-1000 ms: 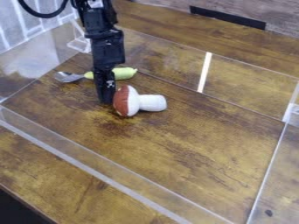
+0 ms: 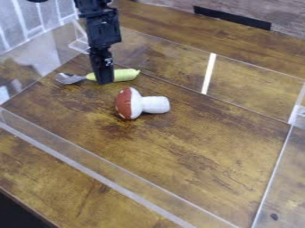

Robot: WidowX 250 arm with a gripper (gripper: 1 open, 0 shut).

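The black gripper (image 2: 103,72) hangs in the upper left over a pale green, elongated object (image 2: 121,75), its fingertips at or just above it; it looks shut, with nothing visible between the fingers. A small silver spoon-like item (image 2: 70,78) lies just left of the green object. Nearer the camera, a red and white mushroom-shaped toy (image 2: 145,104) lies on its side on the wooden surface, apart from the gripper.
Clear walls (image 2: 286,165) enclose the wooden work area (image 2: 179,174). The right and front parts of the surface are bare. A dark slot sits at the back right beyond the enclosure.
The gripper has moved up and back in the view, away from the mushroom toy toward the green object. The objects on the surface look unmoved.
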